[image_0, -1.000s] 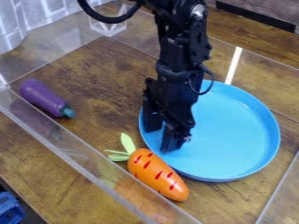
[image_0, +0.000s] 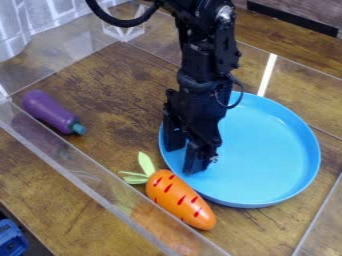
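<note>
My black gripper (image_0: 190, 130) reaches down from the top over the left part of a blue plate (image_0: 274, 150). Its dark fingers overlap at the plate's left side, and whether they are open or shut, or hold anything, is unclear. A toy carrot (image_0: 179, 198) with a pale green top lies just below the plate's lower left edge. A purple toy eggplant (image_0: 51, 113) lies on the wooden surface at the left.
Clear plastic walls run along the lower left and top left. A blue object (image_0: 10, 239) is at the bottom left corner. The wood (image_0: 100, 75) at the upper left is mostly bare.
</note>
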